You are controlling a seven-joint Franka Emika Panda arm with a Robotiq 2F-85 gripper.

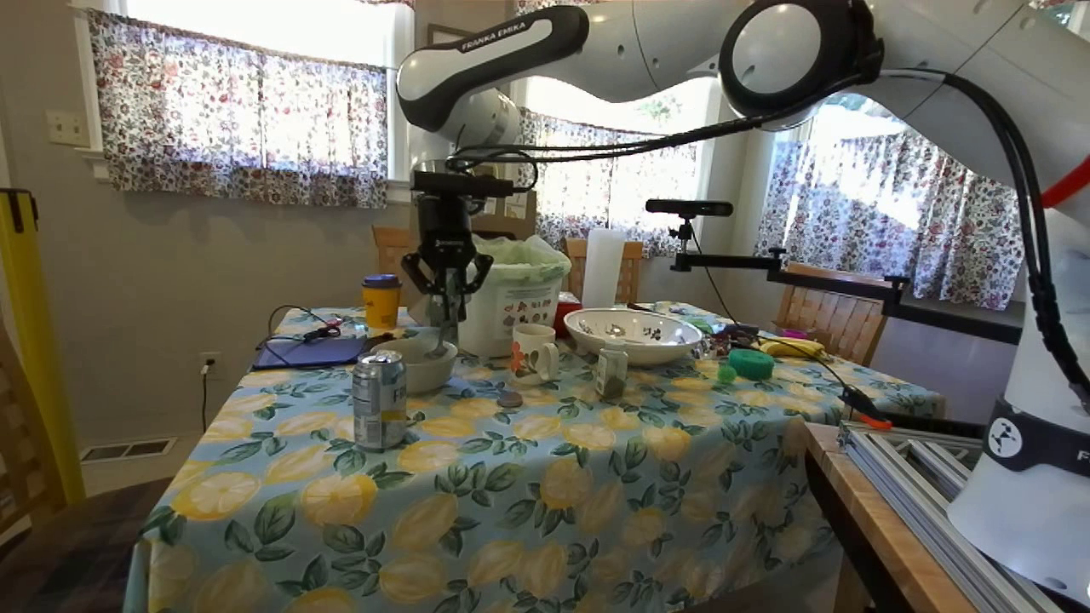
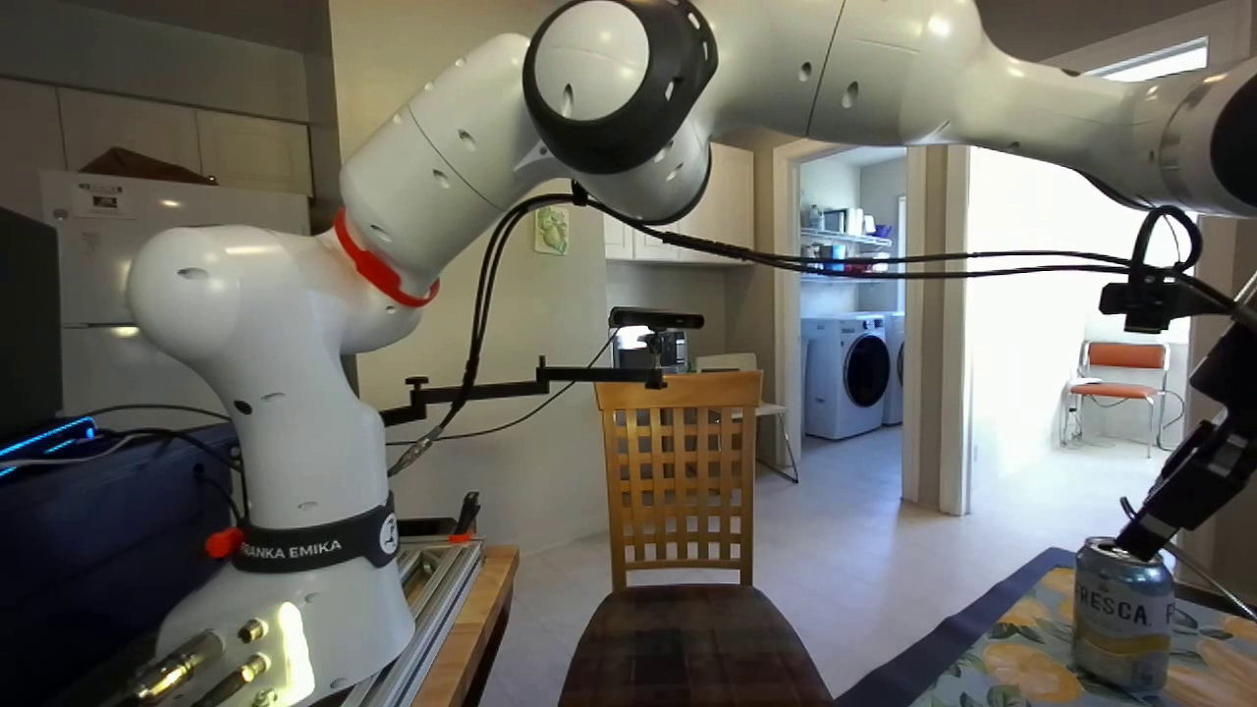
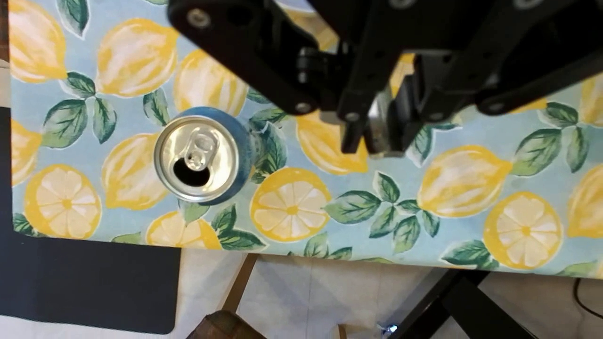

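My gripper [image 1: 450,308] points down over the grey-white bowl [image 1: 424,374] and is shut on a metal utensil, likely a spoon [image 1: 447,333]. The utensil's lower end reaches into the bowl; whether it touches the inside cannot be told. In the wrist view, shiny metal [image 3: 382,121] shows between the dark fingers. Exterior view 2 catches the fingers [image 2: 1152,528] at the right edge, in front of the can, with a thin metal strip running off to the lower right.
An opened drink can [image 1: 379,402] stands in front of the bowl. To its right are a mug [image 1: 534,353], a small shaker bottle [image 1: 612,369] and a wide white bowl [image 1: 633,337]. A lined bin [image 1: 511,306] and yellow cup [image 1: 382,305] stand behind. The front tablecloth is clear.
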